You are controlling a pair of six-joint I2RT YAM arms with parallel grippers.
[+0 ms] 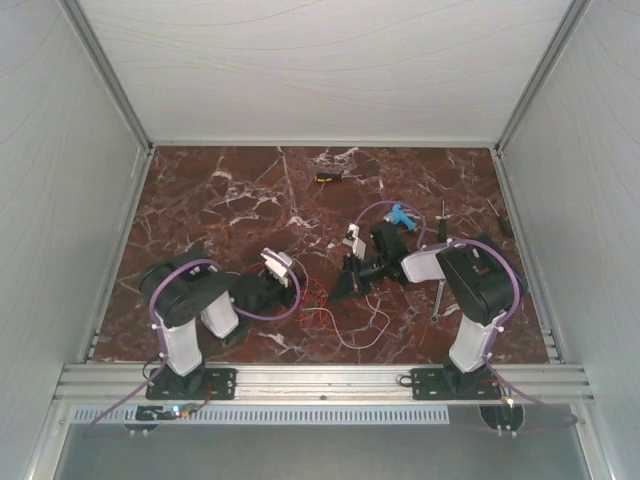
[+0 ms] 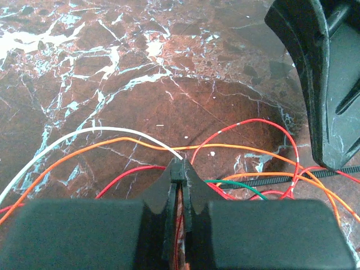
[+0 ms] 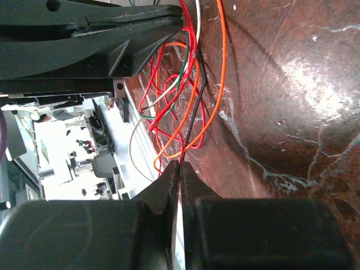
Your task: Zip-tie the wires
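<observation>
Red, orange (image 2: 264,149), white (image 2: 107,129) and green wires (image 2: 247,187) run loosely side by side over the brown marbled table, and a black ribbed zip tie (image 2: 270,180) lies along them. My left gripper is shut, its tips over the wires; whether a wire is pinched between them is hard to tell. The right gripper is shut too, with nothing clearly between its fingers, at the lower end of the black tie (image 3: 194,112) as the right wrist view shows it. In the right wrist view, the left gripper's fingers (image 3: 146,28) touch or nearly touch the wire bundle (image 3: 188,34).
A loose white wire loop (image 1: 375,340) lies near the front edge. Blue tool (image 1: 401,217) and wrench (image 1: 438,298) rest near the right arm; a yellow-black screwdriver (image 1: 328,177) is at the back. The table's back half is mostly free.
</observation>
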